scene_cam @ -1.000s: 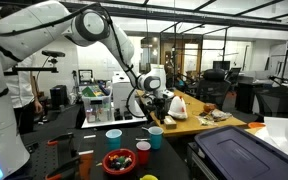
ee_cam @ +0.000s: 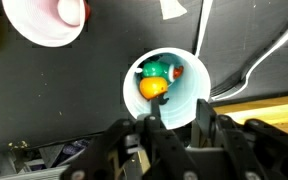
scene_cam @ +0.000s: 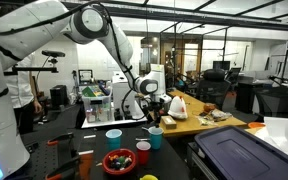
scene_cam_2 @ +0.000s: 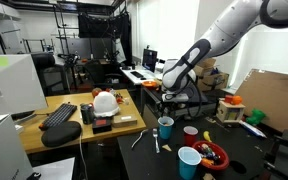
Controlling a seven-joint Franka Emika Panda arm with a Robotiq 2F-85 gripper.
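A light blue cup (ee_cam: 134, 100) is seen from above in the wrist view, with small green (ee_cam: 156, 69), orange (ee_cam: 153, 88) and red items inside. The same cup stands upright on the dark table in exterior view 1 (scene_cam: 155, 140) and exterior view 2 (scene_cam_2: 165, 132). My gripper hangs over the cup's near side, fingers apart; I see nothing held between them. From the side, the gripper (scene_cam: 155, 116) is close above the cup's rim. Whether the fingertips reach below the rim cannot be made out.
Close to the cup stand a red cup (scene_cam: 143, 154), a second blue cup (scene_cam: 114, 140) and a red bowl of colourful items (scene_cam: 118, 162). Silver cutlery (ee_cam: 261, 57) lies beside the cup. A wooden table (scene_cam: 199, 124) adjoins behind, and a large dark tray (scene_cam: 249, 155) sits to the right.
The arm has drawn back a little toward its base and lowered, bringing the gripper closer over the blue cup. The cups and bowl have stayed put.
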